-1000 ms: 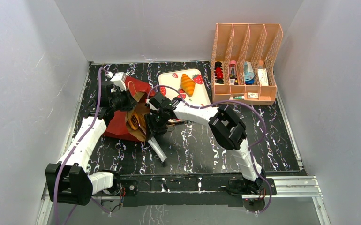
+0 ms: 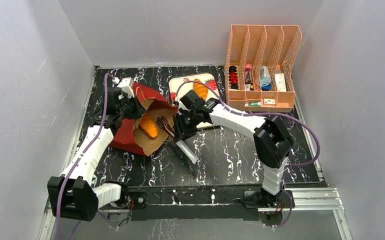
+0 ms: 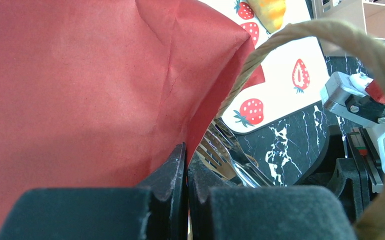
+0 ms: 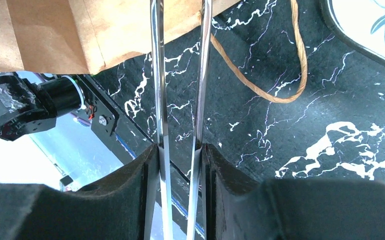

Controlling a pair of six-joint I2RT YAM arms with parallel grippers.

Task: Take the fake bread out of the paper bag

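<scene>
An orange fake bread (image 2: 148, 126) lies inside the open red paper bag (image 2: 126, 136) at the left, on its tan lining. My left gripper is shut on the bag's red rim beside its rope handle (image 3: 330, 31). My right gripper is shut on long metal tongs (image 4: 160, 100), whose slotted ends (image 2: 163, 125) are at the bag's mouth, right of the bread. In the right wrist view the tongs lie over the tan paper edge.
A strawberry-patterned board (image 2: 175, 80) with a croissant (image 2: 200, 86) stands behind my right arm. A peach organiser (image 2: 260, 104) with small items stands back right. The front right of the marble table (image 2: 230, 160) is clear.
My right gripper has moved rightward with the tongs, drawing their ends away from the bread, which shows more fully now. The left arm has stayed in place.
</scene>
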